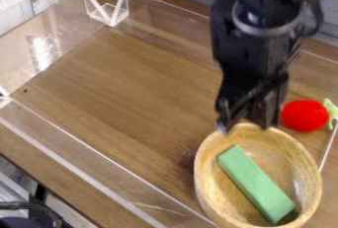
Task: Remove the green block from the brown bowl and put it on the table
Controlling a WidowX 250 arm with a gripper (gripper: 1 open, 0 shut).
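Note:
The green block [258, 185] lies slantwise inside the brown bowl [205, 173], at the lower right of the view. It is fully visible and rests on the bowl's floor. My dark gripper [248, 121] hangs above the bowl's far rim, pointing down and blurred by motion. It is open, with nothing held, and the block is outside its fingers, apart from them.
Just right of the gripper, a red round object [305, 115] sits close to the bowl's far side. A green piece [331, 112] is beside it at the right edge. Bare wooden table [126, 94] spreads left of the bowl. A clear-walled edge [79, 158] runs along the near left.

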